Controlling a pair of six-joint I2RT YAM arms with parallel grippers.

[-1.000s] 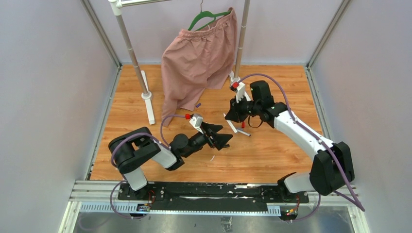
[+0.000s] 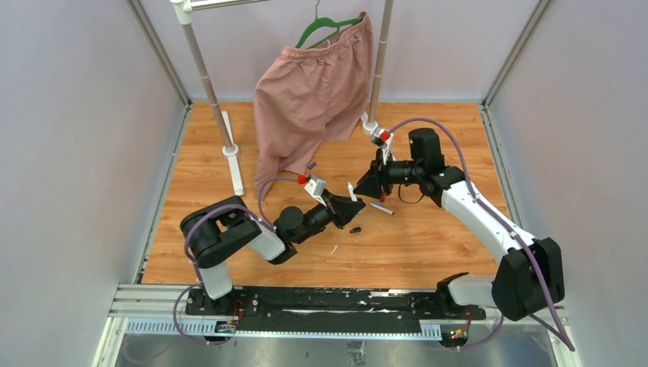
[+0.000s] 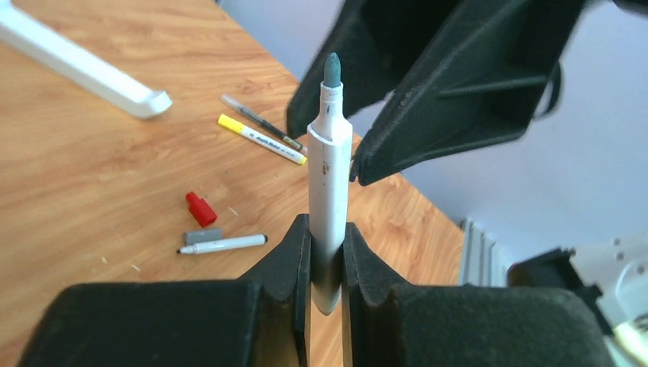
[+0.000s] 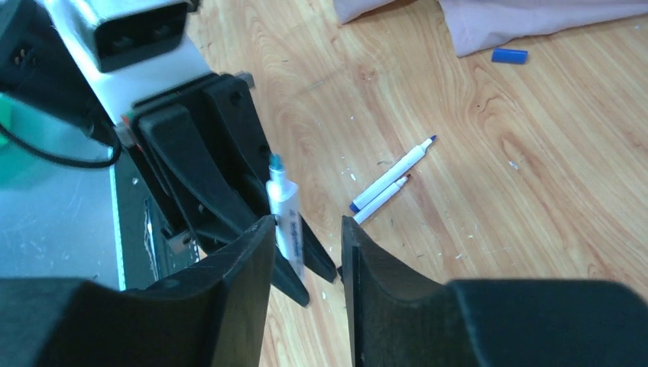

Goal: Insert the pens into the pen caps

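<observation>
An uncapped white marker [image 3: 328, 176] with a teal tip stands upright between the fingertips of my left gripper, which is shut on it; it also shows in the top view [image 2: 352, 193]. Just beside the marker, my right gripper has its fingers apart, with no pen clearly held between them. A red cap [image 3: 201, 209], a grey cap [image 3: 202, 237] and a blue cap [image 4: 509, 56] lie on the table. A yellow marker [image 3: 262, 139] and several other pens, including a blue-tipped one [image 4: 393, 173], lie there too.
Pink shorts [image 2: 306, 107] hang from a rack at the back, their hem on the table. A white rack foot [image 2: 233, 168] stands at the left. The front of the wooden table is mostly clear.
My left gripper has moved right and back to the marker and closed on it, now holding it upright. The right gripper has moved slightly right, off the marker, which has become more upright.
</observation>
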